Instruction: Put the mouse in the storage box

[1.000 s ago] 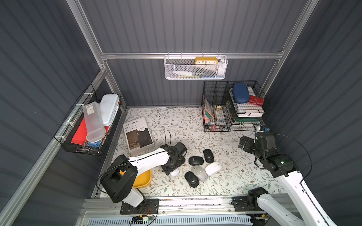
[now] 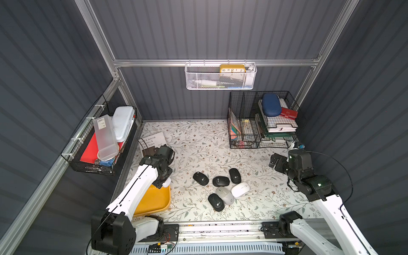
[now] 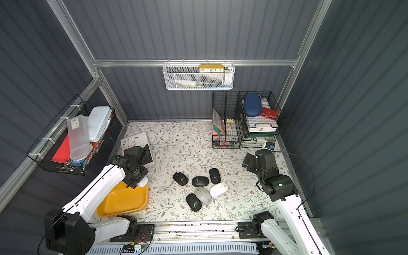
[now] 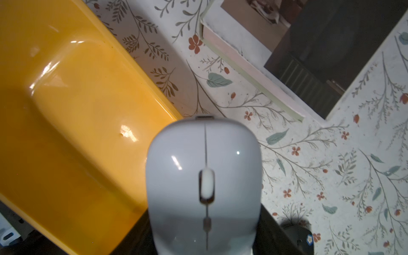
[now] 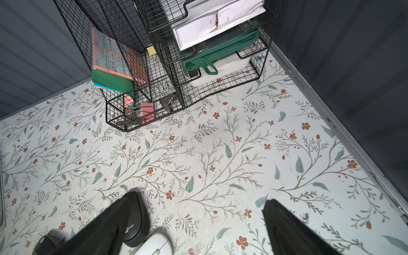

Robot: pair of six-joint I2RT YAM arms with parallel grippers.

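Observation:
A white mouse (image 4: pixel 204 178) fills the middle of the left wrist view, held in my shut left gripper (image 2: pixel 163 178), near the right edge of the yellow storage box (image 2: pixel 150 199) at front left. Several mice lie mid-table, among them a black mouse (image 2: pixel 200 178), a grey mouse (image 2: pixel 224 195) and another white mouse (image 2: pixel 240 189). My right gripper (image 2: pixel 278 163) is open above the right part of the table, with nothing between its fingers.
A book (image 3: pixel 133 140) lies behind the box. A wire rack (image 3: pixel 225 145) with files stands back right, a filled black basket (image 2: pixel 85 167) hangs left, and a white mesh basket (image 2: pixel 199 85) on the back wall. The back middle of the table is clear.
My left gripper has moved leftward and back from the mice to the box's edge, carrying the white mouse. The right arm has not moved.

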